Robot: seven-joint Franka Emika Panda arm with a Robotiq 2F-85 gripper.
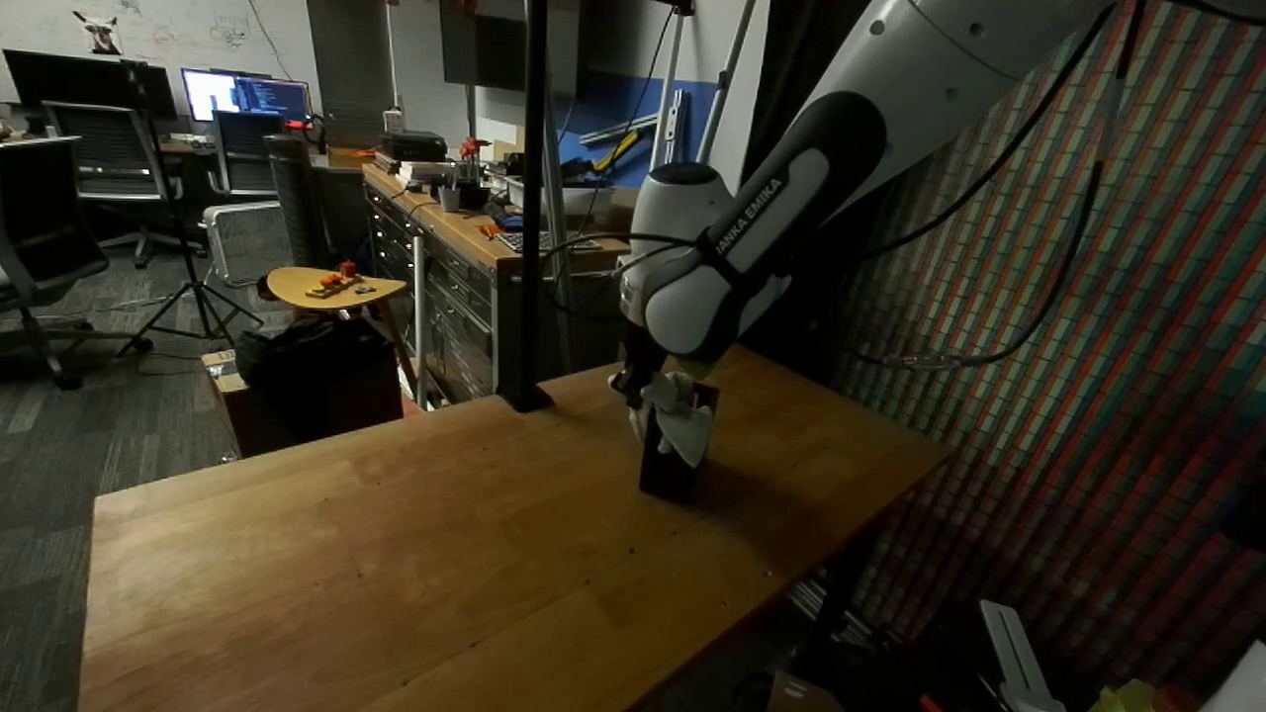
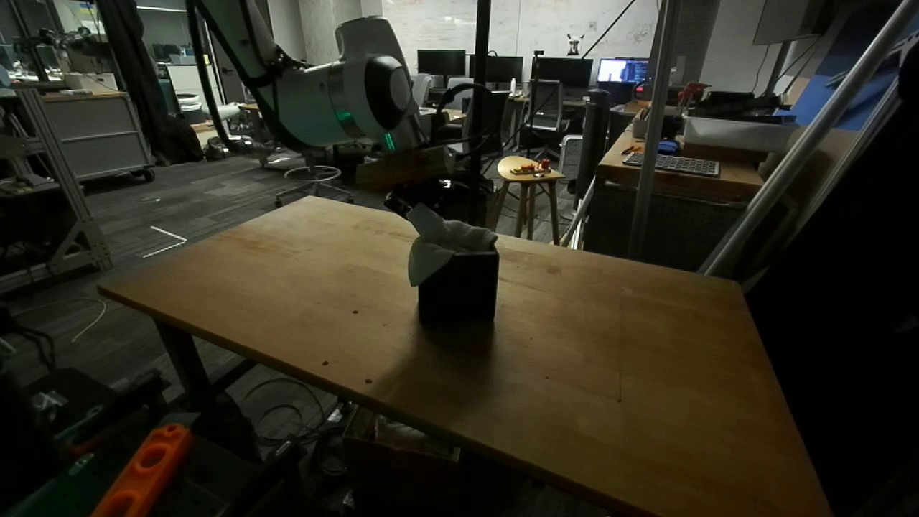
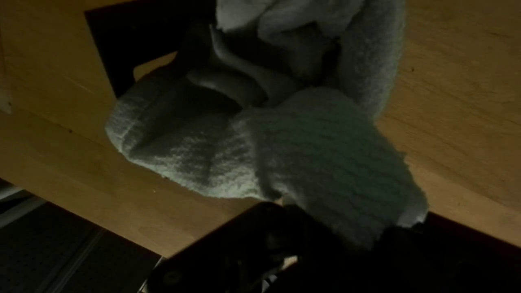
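Note:
A dark open-topped box (image 1: 672, 477) stands upright on the wooden table, with a pale grey cloth (image 1: 684, 429) bunched in its top and draped over its side. In exterior view 2 the cloth (image 2: 456, 236) spills over the left edge of the box (image 2: 459, 289). My gripper (image 1: 635, 382) is beside the box's top, shut on a part of the cloth. From the wrist, a fold of cloth (image 3: 322, 146) runs down between the dark fingers, and the rest still lies in and over the box (image 3: 110, 41). Shadow hides most of the fingertips.
Around the box, the table (image 1: 392, 534) is bare. A black post (image 1: 530, 237) rises at the table's back edge, close to the arm. A small stool (image 2: 527, 169) with toys stands on the floor beyond.

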